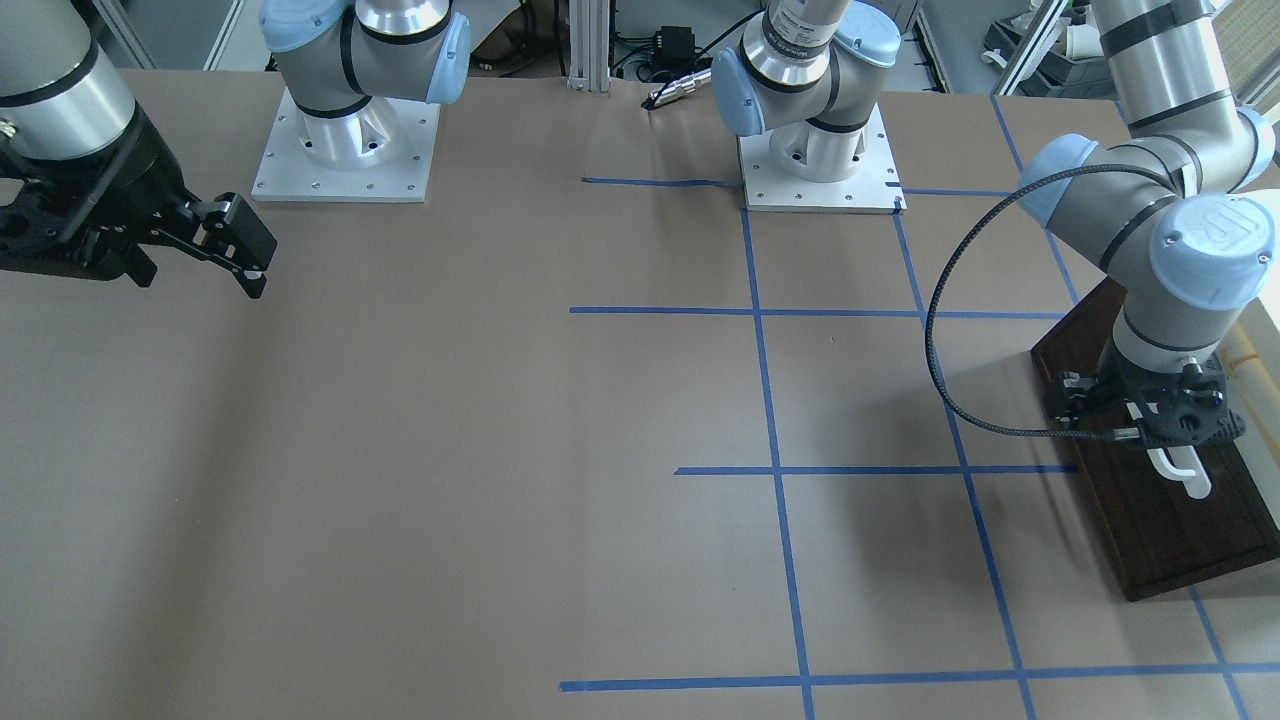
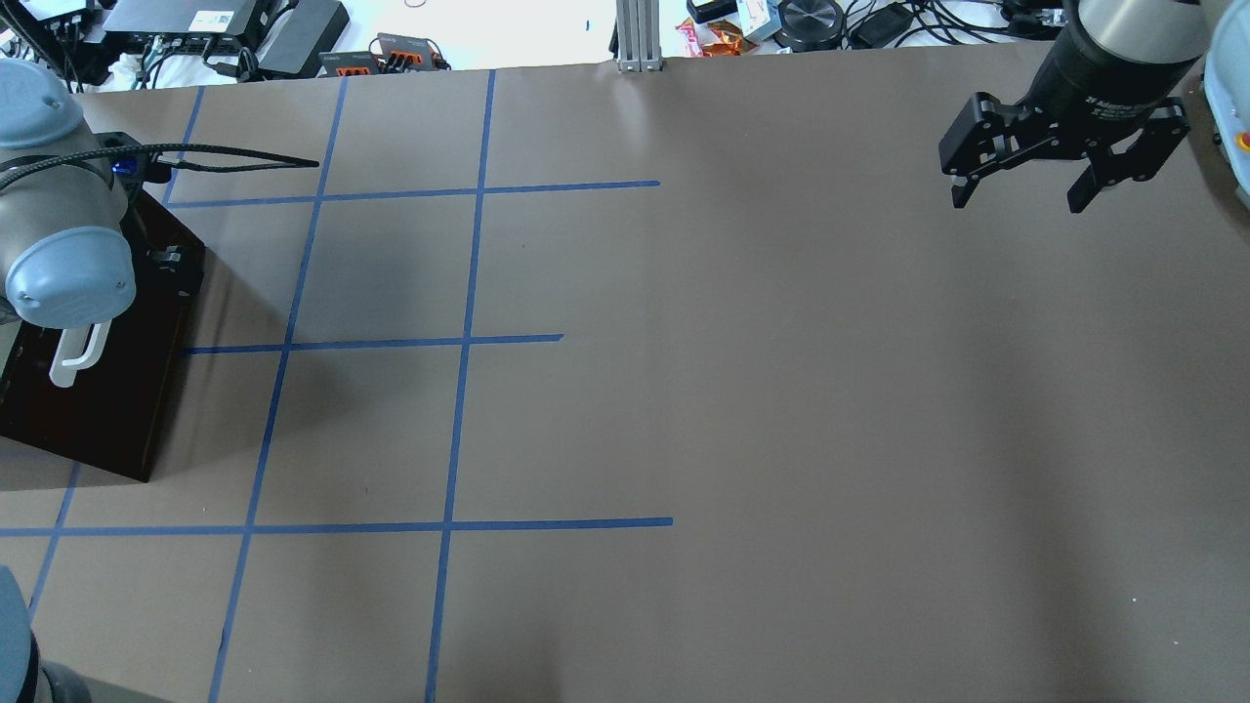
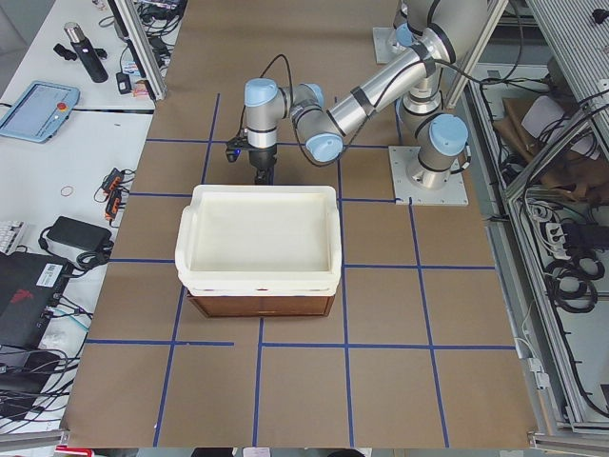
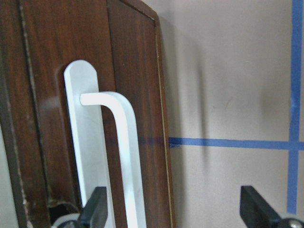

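A dark brown wooden box (image 1: 1164, 528) with a white bin on top (image 3: 258, 243) stands on the taped table, a white bar handle (image 4: 128, 142) on its face. My gripper (image 1: 1146, 402) hangs over that face by the handle; in the wrist view it (image 4: 176, 211) is open, its fingers wide apart, the handle standing left of centre between them and the left finger near the handle's plate. The top view (image 2: 82, 351) shows the handle partly hidden under the arm.
Another arm's black gripper (image 1: 192, 240) is at the left of the front view, and further arm bases stand at the back. The middle of the taped table (image 2: 762, 410) is clear.
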